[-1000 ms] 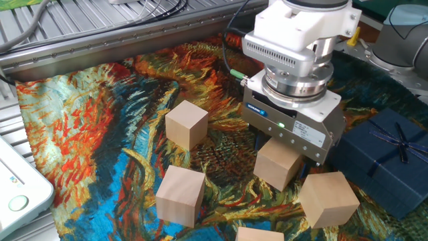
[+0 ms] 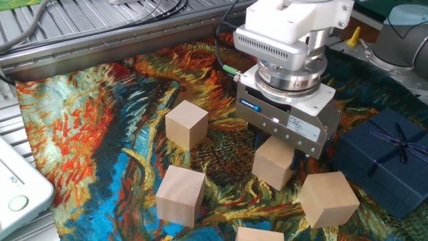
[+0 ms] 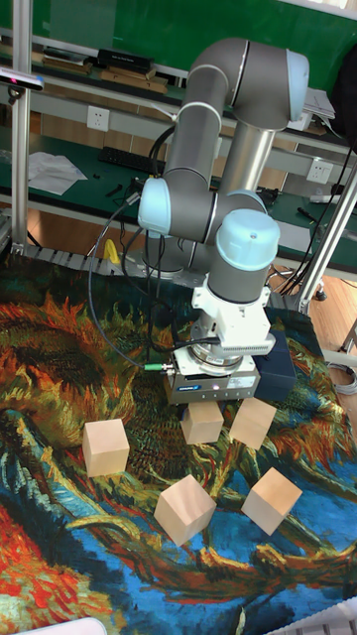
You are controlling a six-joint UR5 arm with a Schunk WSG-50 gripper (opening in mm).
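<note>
Just below my gripper (image 2: 275,152) is a plain wooden cube (image 2: 273,164), low at the cloth, with dark fingers on two sides of it. The fingers appear shut on this cube, though its top is mostly hidden under the gripper body. The same cube (image 3: 200,426) shows in exterior view 3 directly under the gripper body. Other wooden cubes lie around it: one to the left (image 2: 187,125), one front left (image 2: 180,195), one close on the right (image 2: 328,199), and one cut off by the bottom edge (image 2: 259,234).
A dark blue gift box (image 2: 388,157) with a ribbon stands right of the gripper. At the left edge sits a white device (image 2: 23,184) with a round button. A painted cloth (image 2: 73,127) covers the table, bare on its left part.
My gripper has shifted slightly left, and the cube below it has turned a little and shifted left too. The gripper's small light went from green to whitish. Other cubes are unmoved.
</note>
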